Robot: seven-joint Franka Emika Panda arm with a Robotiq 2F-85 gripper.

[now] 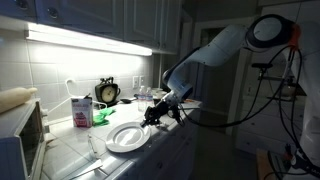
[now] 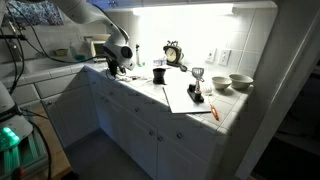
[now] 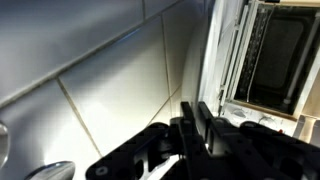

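Note:
A round white plate (image 1: 128, 138) is held at its right edge near the front of the counter, looking slightly tilted. My gripper (image 1: 150, 119) is shut on that rim. In the wrist view the plate (image 3: 212, 55) appears nearly edge-on as a pale band running up from the dark gripper. The second exterior view shows the arm (image 2: 121, 47) over the far end of the counter; I cannot make out the plate there.
Left of the plate stands a toaster oven (image 1: 22, 140). Behind it are a red-and-white box (image 1: 82, 112) and a dark round-faced object (image 1: 107, 92). Bowls (image 2: 220, 83) and a white board (image 2: 190, 99) occupy the counter's other end. Cabinets (image 1: 90, 22) overhang the counter.

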